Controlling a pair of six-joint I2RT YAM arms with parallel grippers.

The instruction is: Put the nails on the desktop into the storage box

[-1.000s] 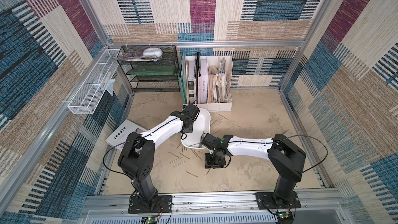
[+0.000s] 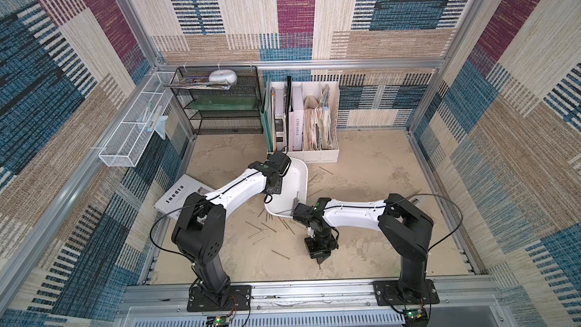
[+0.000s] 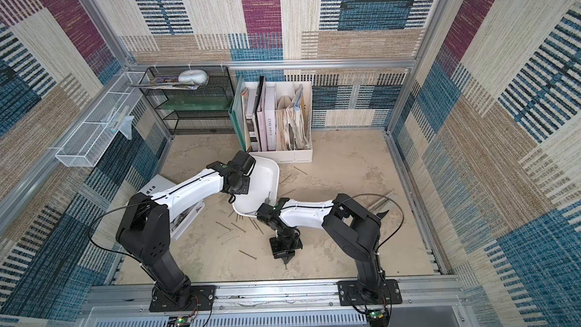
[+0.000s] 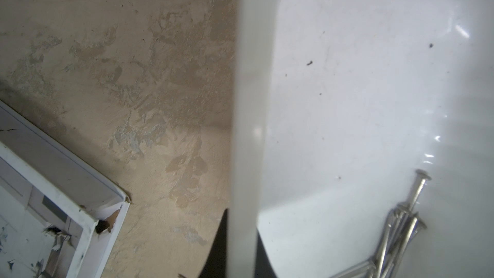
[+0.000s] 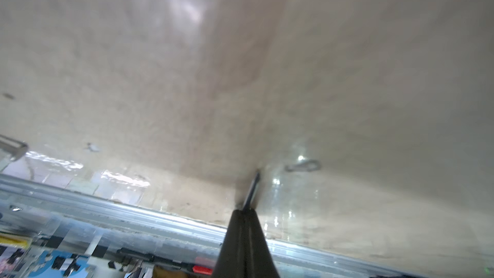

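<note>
The white storage box (image 2: 296, 176) rests on the desktop. My left gripper is shut on its side rim, one finger each side of the wall. Several nails (image 4: 398, 239) are heaped inside the box. Toward the front of the desktop, my right gripper has its fingertips pinched together on a nail (image 5: 252, 189); only the pointed end sticks out beyond the tips, the rest hidden. Several loose nails (image 2: 280, 254) lie on the desktop between the box and the front edge, left of the right gripper.
Behind the box stands a white file holder (image 2: 320, 156). A white carton marked "inedia" (image 2: 181, 195) lies at the left. A metal rail (image 5: 154, 222) runs along the front edge, near the right gripper. Three more nails lie right of the box.
My right gripper has shifted toward the front edge. The left arm keeps its place at the box rim.
</note>
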